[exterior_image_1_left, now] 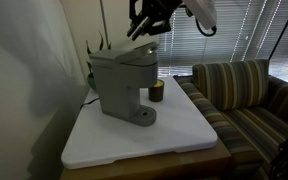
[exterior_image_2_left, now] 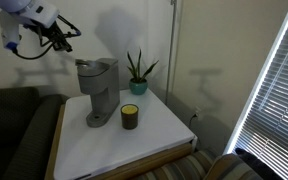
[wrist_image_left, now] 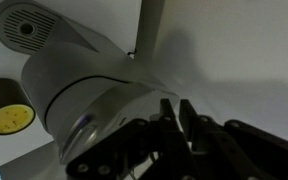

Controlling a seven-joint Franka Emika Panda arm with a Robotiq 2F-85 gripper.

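A grey coffee maker (exterior_image_1_left: 119, 85) stands upright on the white table, its round drip tray (exterior_image_1_left: 143, 115) toward the front. Just above its top, my gripper (exterior_image_1_left: 134, 27) hangs at the end of the arm. From the other side, the gripper (exterior_image_2_left: 74, 41) shows slightly above and left of the machine's head (exterior_image_2_left: 96, 68). In the wrist view the fingers (wrist_image_left: 188, 113) are a little apart, with nothing visible between them. They overlap the edge of the machine's top (wrist_image_left: 124, 100) there; whether they touch it I cannot tell.
A dark mug with a yellow top (exterior_image_2_left: 130, 116) stands beside the coffee maker. Behind is a potted plant (exterior_image_2_left: 139, 74). The white table (exterior_image_2_left: 164, 130) has clear room at the front and right. A striped couch (exterior_image_1_left: 231, 85) adjoins it.
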